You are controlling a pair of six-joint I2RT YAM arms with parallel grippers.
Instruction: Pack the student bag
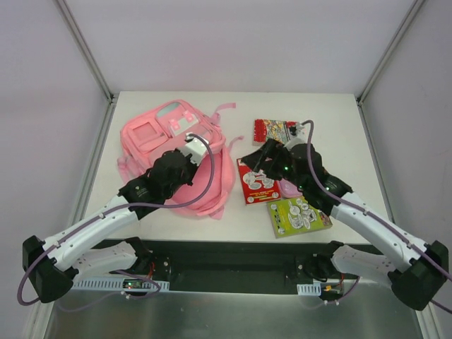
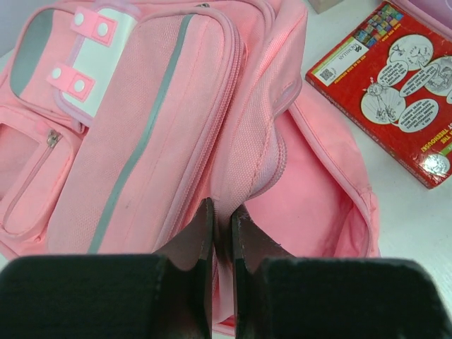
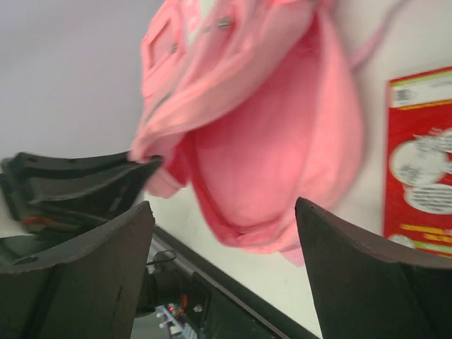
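Note:
A pink student bag lies at the left of the white table, its compartment gaping. My left gripper is shut on a pink fabric edge of the bag, clearly seen in the left wrist view. My right gripper hangs right of the bag, above the red book; in the right wrist view its blurred fingers stand apart with nothing between them. The red book also shows in the left wrist view. A green book lies at the front right.
Another red item lies at the back, and a pink item is partly hidden under the right arm. The table is bare at the far right. Its front edge runs below the bag and books.

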